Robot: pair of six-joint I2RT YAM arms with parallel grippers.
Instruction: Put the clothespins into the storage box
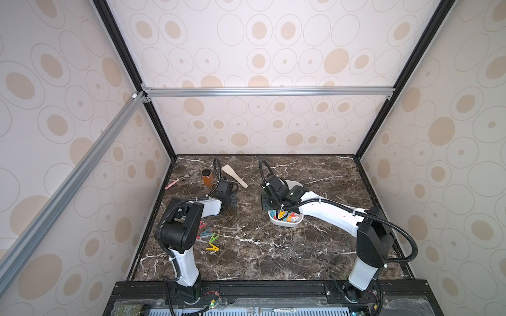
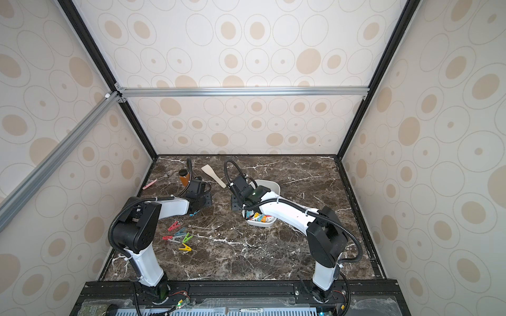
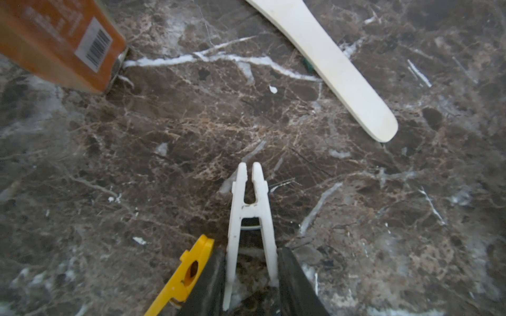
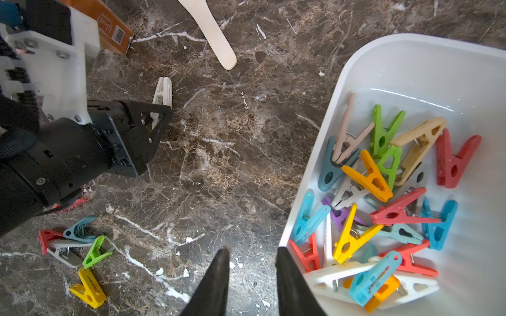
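A white clothespin (image 3: pixel 250 210) lies in line with my left gripper, its two legs between the fingers; the fingers stand close to both legs, and whether they press on them is unclear. A yellow clothespin (image 3: pixel 184 273) is just beside the left finger. Several loose clothespins, among them a green one (image 4: pixel 96 253) and a yellow one (image 4: pixel 88 288), lie on the table near the left arm. My right gripper is open and empty, beside the white storage box (image 4: pixel 337 94), which holds many clothespins of mixed colours.
An orange-brown bottle (image 1: pixel 207 178) and a wooden spatula (image 1: pixel 234 176) lie beyond my left gripper. A pink-handled item (image 1: pixel 171 184) is at the far left. Bare marble table shows between the two arms and at the front.
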